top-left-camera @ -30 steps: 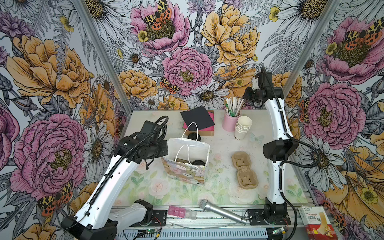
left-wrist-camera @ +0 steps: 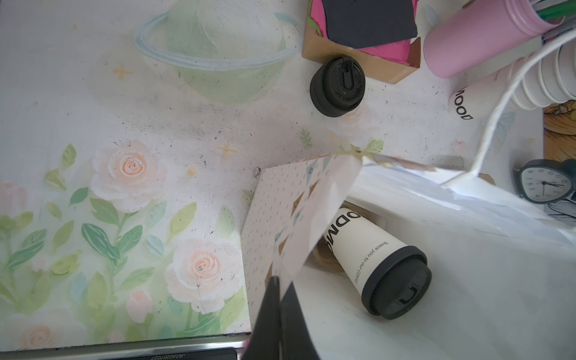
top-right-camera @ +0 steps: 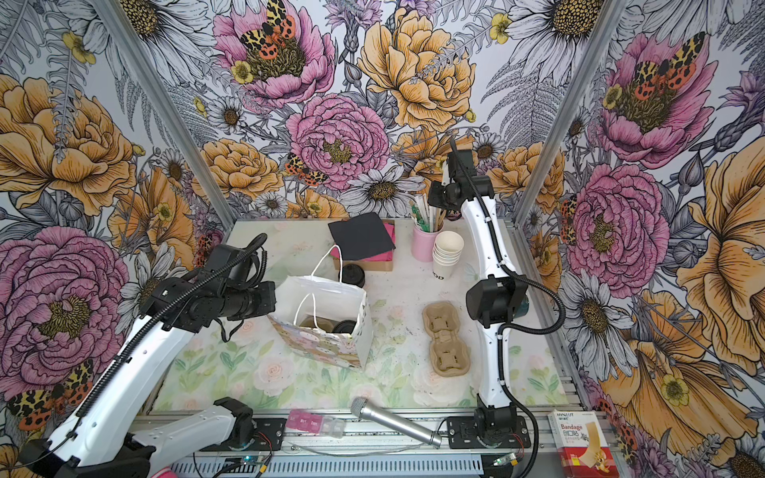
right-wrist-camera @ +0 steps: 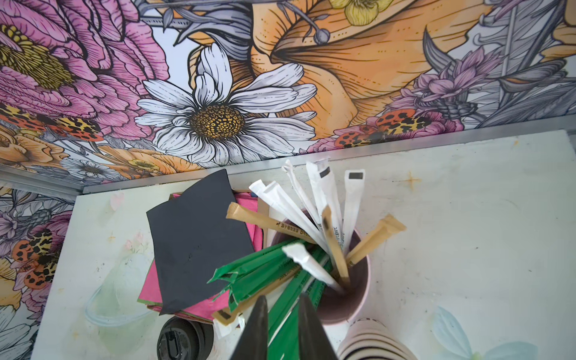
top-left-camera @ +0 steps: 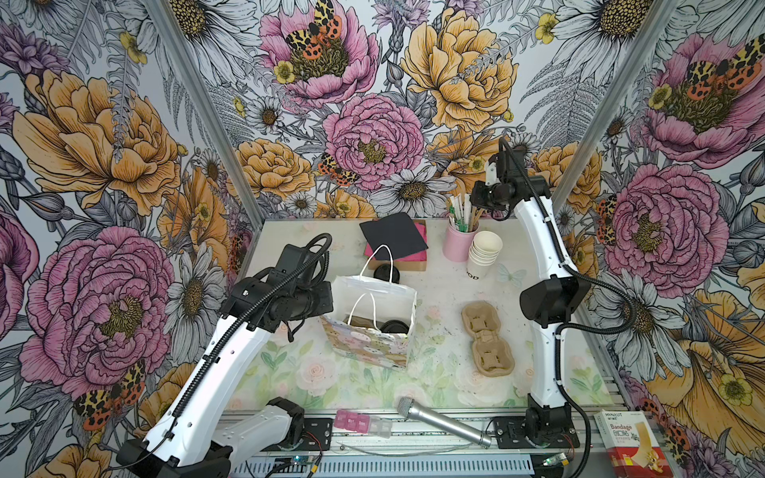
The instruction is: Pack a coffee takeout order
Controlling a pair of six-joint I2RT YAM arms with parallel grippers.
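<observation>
A white paper bag [top-left-camera: 382,346] with a floral print stands on the table. Inside it stands a MOOD cup [left-wrist-camera: 372,255] with a black lid, upright in a cardboard carrier. My left gripper is shut at the bag's left rim, with the thin paper running in between its fingertips. At the back, a pink cup [right-wrist-camera: 360,288] holds white, brown and green wrapped sticks [right-wrist-camera: 288,288]. Over these, my right gripper stands part open, fingers pointing at the green sticks; none is visibly gripped.
A stack of paper cups [top-left-camera: 483,251] stands close by the pink cup. Black lids [left-wrist-camera: 337,85] and a box of napkins [left-wrist-camera: 372,24] lie behind the bag. A cardboard cup carrier [top-left-camera: 487,338] rests right of the bag; a microphone [top-left-camera: 442,420] lies at the front.
My right gripper has moved left and slightly down, closer over the sticks. The left gripper and the bag's rim have shifted only a little to the left.
</observation>
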